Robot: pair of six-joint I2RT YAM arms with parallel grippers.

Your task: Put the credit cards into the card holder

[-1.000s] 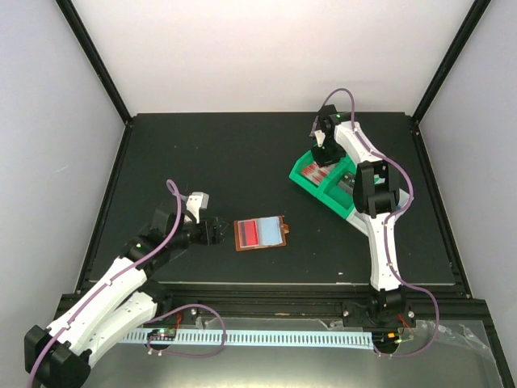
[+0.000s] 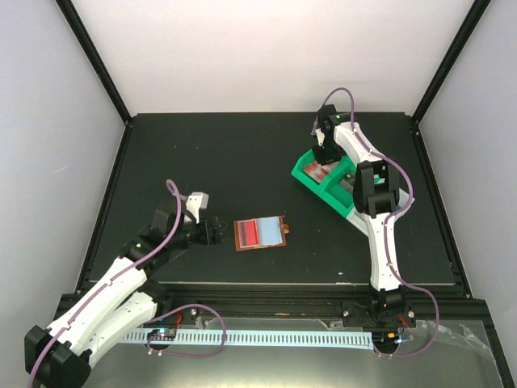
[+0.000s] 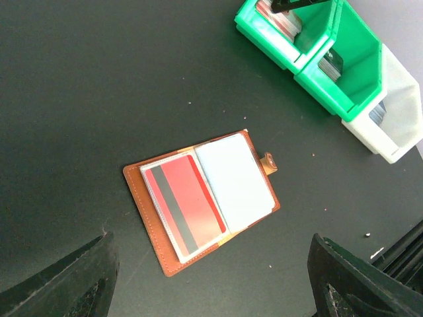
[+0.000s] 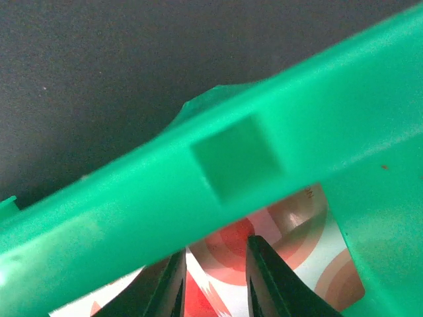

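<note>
The brown card holder [image 3: 152, 228] lies spread on the table, a red card [image 3: 192, 201] with a dark stripe in its left side and a pale blue-white panel [image 3: 234, 181] at its right. My left gripper is open above its near side, nothing between the fingers. At the back right, red-and-white cards [image 3: 281, 21] lie in the end compartment of the green bin [image 3: 317, 89]. My right gripper reaches into that compartment, its fingers parted by a gap, with card faces [image 4: 231, 257] showing behind them. Whether a fingertip touches a card cannot be told.
Dark cards [image 3: 332, 64] sit in the second green compartment, and a white bin [image 3: 390, 125] adjoins it. The green wall [image 4: 132, 205] stands close beside my right fingers. Bare black table [image 2: 210, 153] spreads left of the bins.
The green bin has shifted very slightly to the right. Both arms and the card holder look unmoved.
</note>
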